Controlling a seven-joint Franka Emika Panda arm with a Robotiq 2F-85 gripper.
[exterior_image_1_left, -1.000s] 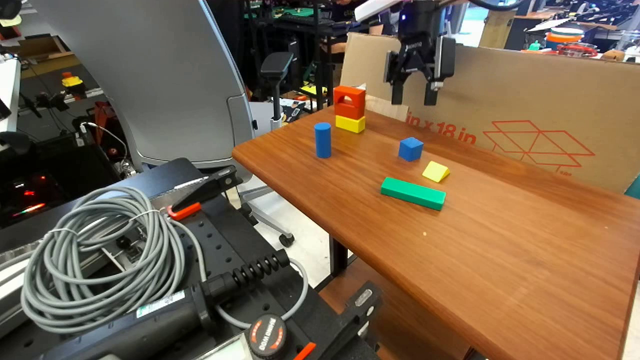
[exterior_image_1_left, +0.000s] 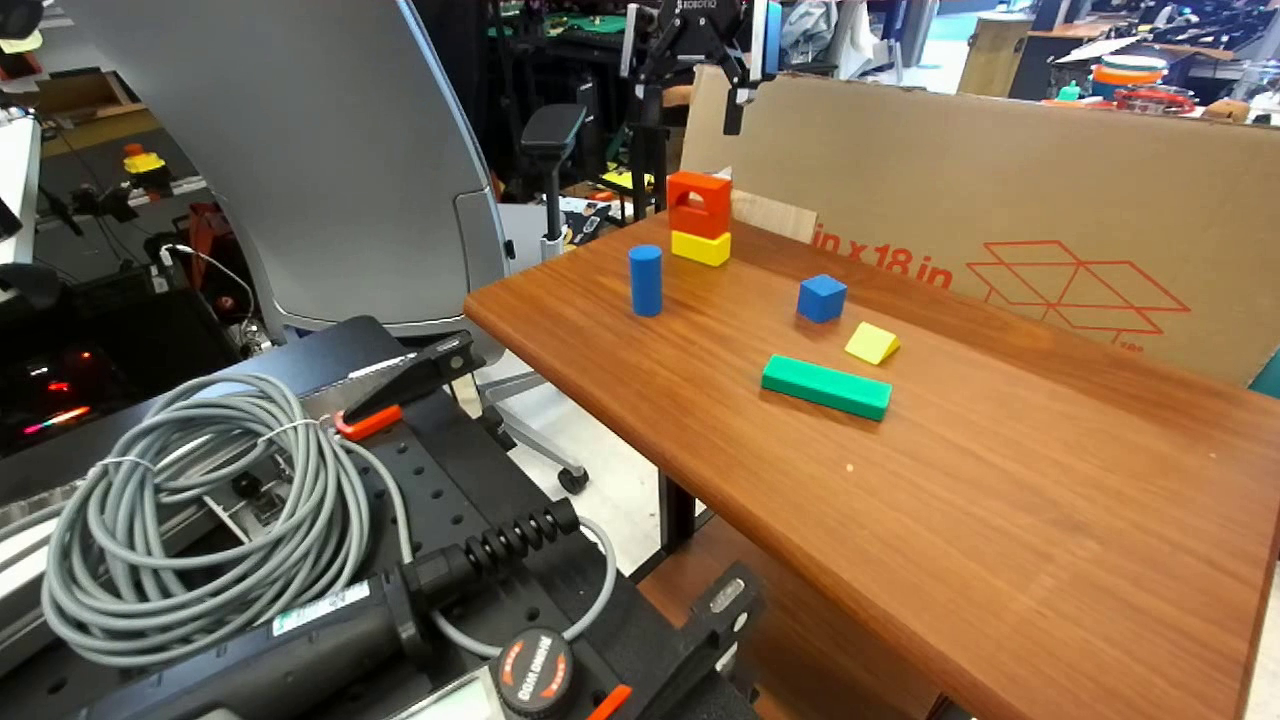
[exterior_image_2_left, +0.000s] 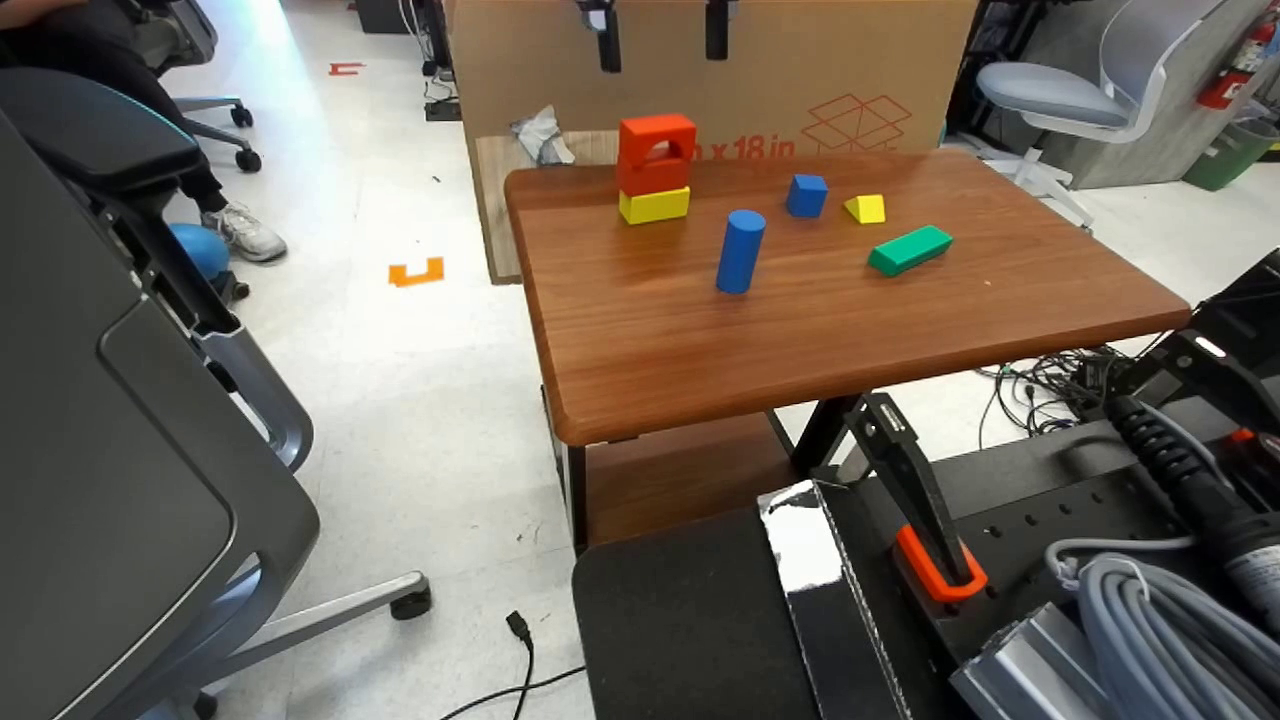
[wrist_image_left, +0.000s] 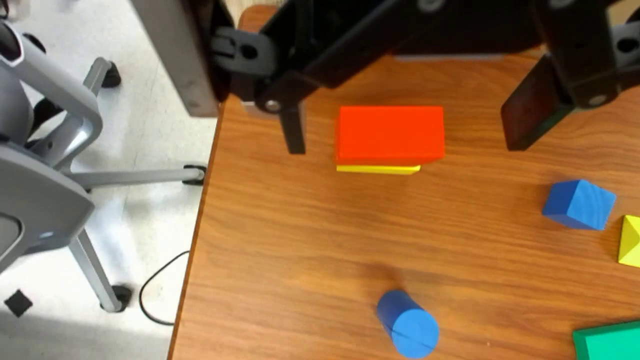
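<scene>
My open gripper (exterior_image_1_left: 687, 106) hangs in the air at the far left end of the table, nothing between its fingers. In the wrist view, the red block piece (wrist_image_left: 390, 135) shows below and between the spread fingertips. It has an arched hole (exterior_image_2_left: 659, 150) and sits on a yellow block (exterior_image_2_left: 655, 205); whether the red part is one piece or two I cannot tell. A blue cylinder (exterior_image_1_left: 645, 282) stands upright nearby. Farther right lie a blue cube (exterior_image_1_left: 822, 299), a small yellow wedge (exterior_image_1_left: 872, 343) and a long green block (exterior_image_1_left: 827, 386).
A cardboard sheet (exterior_image_1_left: 1020, 204) stands behind the table's far edge. The stack is close to the table's left end, with a grey chair (exterior_image_1_left: 324, 168) beyond. Much of the table's right side is bare.
My gripper has moved left and higher in exterior view 1, from behind the blue cube to the stack's end of the table. The blocks have not moved.
</scene>
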